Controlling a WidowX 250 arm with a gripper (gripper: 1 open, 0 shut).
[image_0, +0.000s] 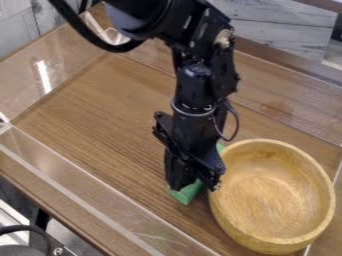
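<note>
My black gripper hangs low over the table, just left of a round wooden bowl. Beneath and behind its fingertips lies a green object, partly hidden by the gripper and lying against the bowl's left side. The gripper looks shut; whether anything is between its fingers does not show clearly.
The wooden tabletop is clear to the left and back. Clear plastic edging runs along the left and front sides. A pale plank wall stands behind.
</note>
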